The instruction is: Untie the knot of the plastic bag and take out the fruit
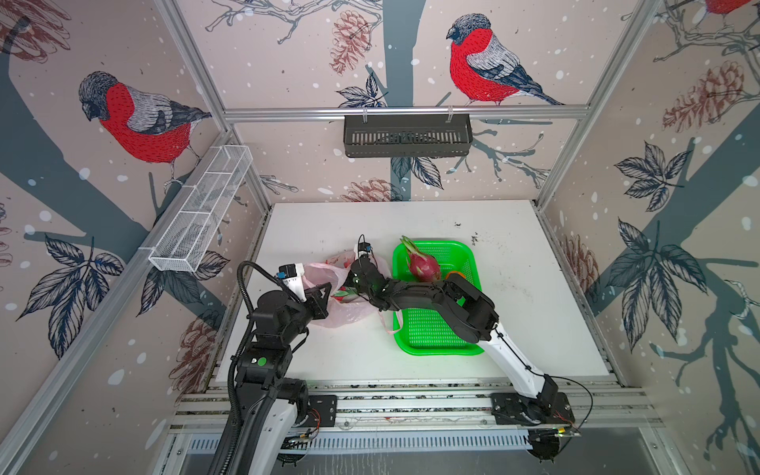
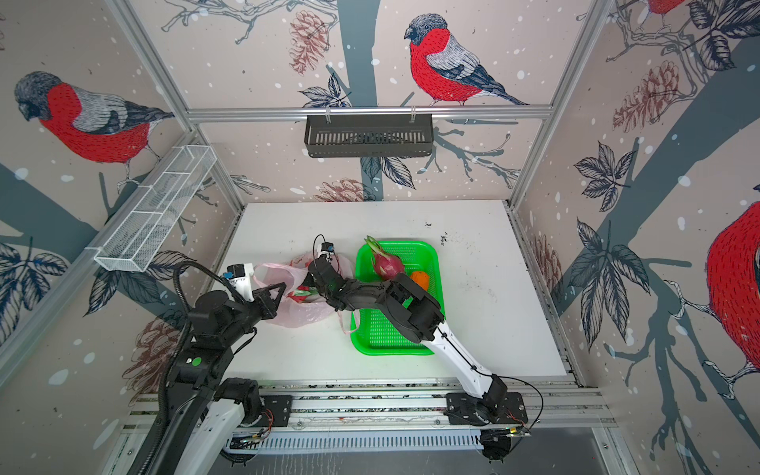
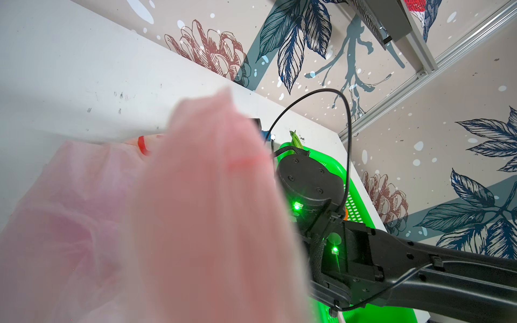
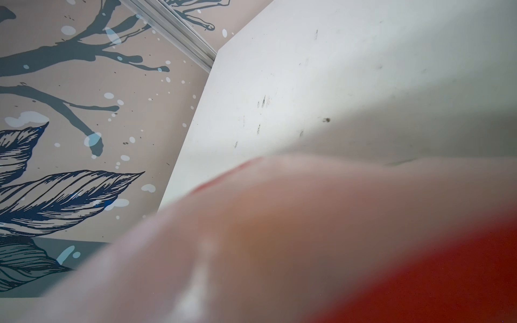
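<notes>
A pink plastic bag (image 1: pixel 348 316) lies left of the green basket, its top raised toward my left gripper (image 1: pixel 316 294), which is at the bag's left side. Blurred pink plastic fills the middle of the left wrist view, hiding that gripper's fingertips. My right gripper (image 1: pixel 350 278) reaches down at the bag's opening, its fingers hidden by the bag and arm. In the right wrist view the bag (image 4: pixel 231 226) covers the lower part, close and blurred, with a red shape beside it. Whether either gripper holds the plastic I cannot tell.
The green basket (image 1: pixel 427 340) holds a dragon fruit (image 1: pixel 421 265) and an orange fruit (image 2: pixel 419 278), partly under my right arm. The table (image 1: pixel 538 316) is clear at the right and back. A wire shelf (image 1: pixel 198 206) hangs on the left wall.
</notes>
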